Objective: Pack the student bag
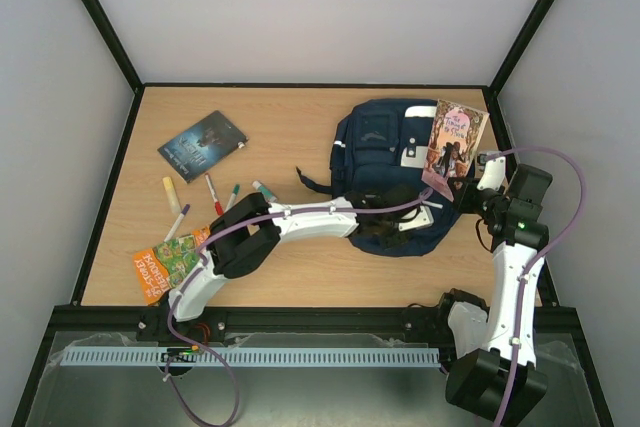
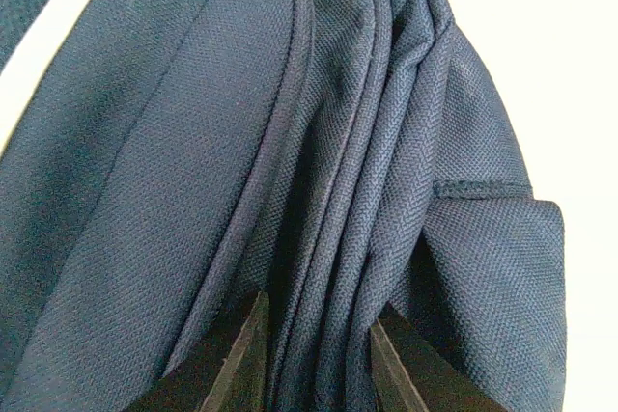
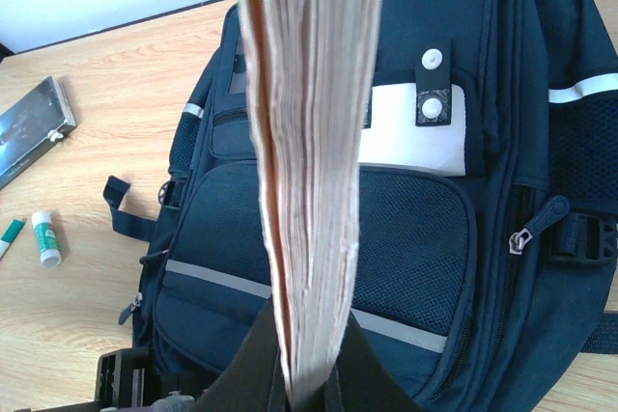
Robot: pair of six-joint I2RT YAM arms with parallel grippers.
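Note:
The navy student bag lies on the table right of centre; its front pocket and side buckle show in the right wrist view. Above the bag's right side hangs a book with a pink illustrated cover, its page edges towards the right wrist camera. My right gripper is shut on that book at its lower end. My left gripper is down at the bag's lower part, fingers apart on both sides of a folded seam of navy fabric. Whether both fingers press the fabric is unclear.
A dark blue book lies at the far left. Pens, a glue stick and an orange-green packet are scattered on the left; my left arm passes over that side. Bare table shows between the dark book and the bag.

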